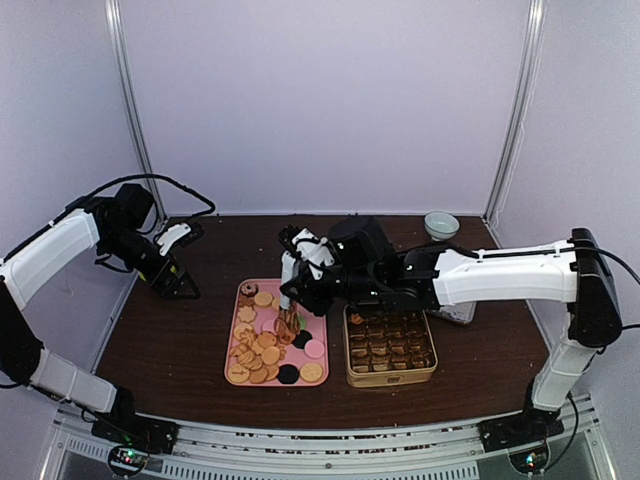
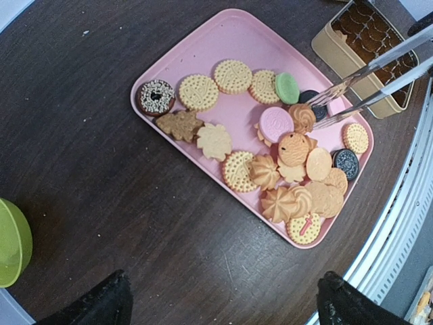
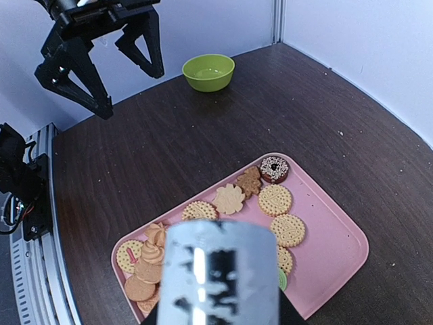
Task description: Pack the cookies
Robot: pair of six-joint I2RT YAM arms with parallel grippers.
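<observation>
My right gripper (image 1: pixel 297 288) is shut on a pair of tongs (image 3: pixel 220 271), whose pale handle fills the lower middle of the right wrist view. In the left wrist view the metal tongs' two tips stand apart over the pink tray (image 2: pixel 196 30), close by a brown swirl cookie (image 2: pixel 302 118); whether they touch it I cannot tell. Assorted cookies lie on the tray, among them a chocolate ring (image 2: pixel 155 98) and a green round one (image 2: pixel 287 88). Right of the tray stands a tan box (image 1: pixel 390 378) with small compartments. My left gripper (image 1: pixel 175 288) hangs open and empty left of the tray.
A green bowl (image 3: pixel 208 73) sits at the left side of the table. Another pale bowl (image 1: pixel 441 225) is at the back right, with a flat clear item (image 1: pixel 460 311) partly hidden by the right arm. Bare table surrounds the tray's left and back.
</observation>
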